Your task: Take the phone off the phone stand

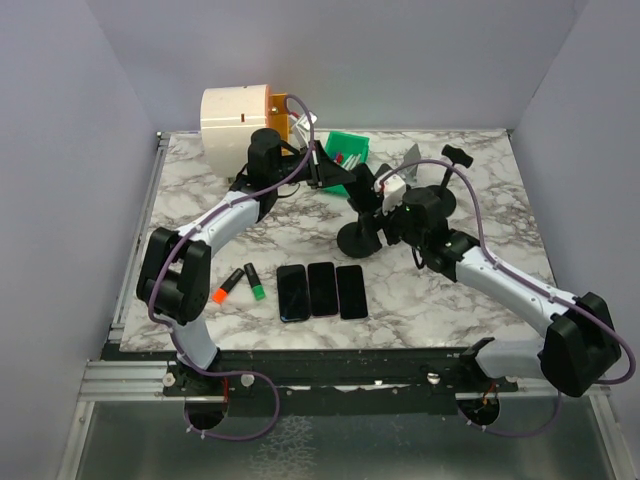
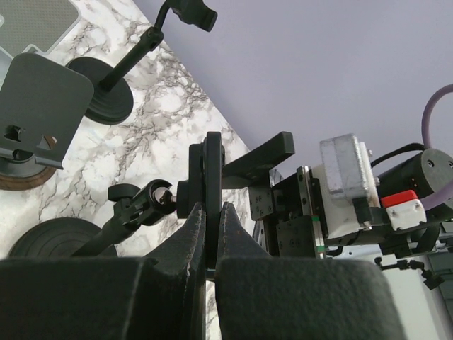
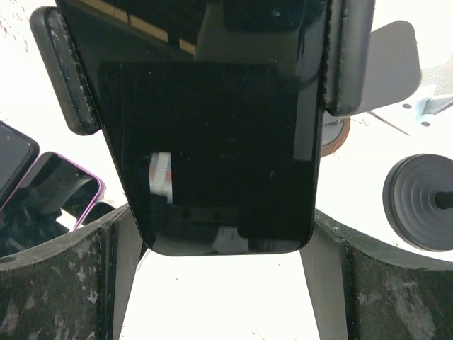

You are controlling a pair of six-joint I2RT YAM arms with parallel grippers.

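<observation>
A black phone (image 3: 212,163) fills much of the right wrist view, held upright in the dark clamp stand, whose side arms (image 3: 345,64) flank it. In the left wrist view it is edge-on (image 2: 211,177), with my left gripper shut on it. The stand's round base (image 1: 356,240) rests on the table. My right gripper is around the phone's near end, its two fingers to either side; whether they press on it is unclear. From above, both grippers meet at the phone.
Three phones (image 1: 322,290) lie at the front, with two markers (image 1: 254,281) to their left. A green tray (image 1: 340,145), a white cylinder (image 1: 230,130) and other stands (image 2: 99,92) stand behind and beside the grippers. The front right table is clear.
</observation>
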